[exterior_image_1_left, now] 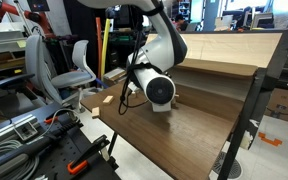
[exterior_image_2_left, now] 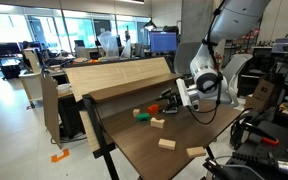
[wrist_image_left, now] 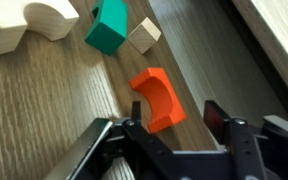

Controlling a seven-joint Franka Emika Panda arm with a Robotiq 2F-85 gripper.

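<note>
In the wrist view an orange arch-shaped block (wrist_image_left: 165,102) rests on the brown wooden table (wrist_image_left: 44,110), its hollow side facing left. My gripper points down at it with its two dark fingers apart, one toward each side of the block. Whether either finger touches it cannot be made out. Beyond it stand a green block (wrist_image_left: 107,26) and a small plain wooden cube (wrist_image_left: 144,36). A pale wooden arch (wrist_image_left: 26,20) lies at the upper left. In exterior view 1 the white arm (exterior_image_1_left: 159,85) hides the fingertips.
A raised wooden shelf (exterior_image_1_left: 219,48) runs along the table's back edge, close to the arm. Loose wooden blocks (exterior_image_2_left: 167,144) lie toward one end of the table. The tabletop (exterior_image_1_left: 174,140) in front of the arm is bare.
</note>
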